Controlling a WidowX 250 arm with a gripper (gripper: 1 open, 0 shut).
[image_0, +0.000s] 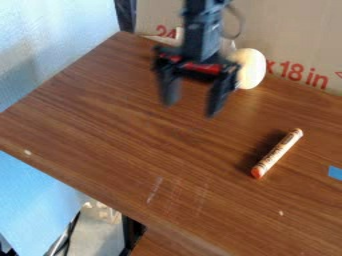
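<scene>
My gripper (193, 96) hangs over the back half of the wooden table, slightly blurred, its two dark fingers apart with nothing seen between them. A cream oval object (250, 70) stands behind it, partly hidden by the gripper. Something red shows behind the gripper's body, mostly hidden. A white marker with an orange-red end (278, 153) lies diagonally on the right of the table, clear of the gripper.
A cardboard box (301, 45) with red print stands along the back. A blue strip (334, 172) is at the right edge. The table's left edge drops off beside a light blue surface. The middle and front of the table are clear.
</scene>
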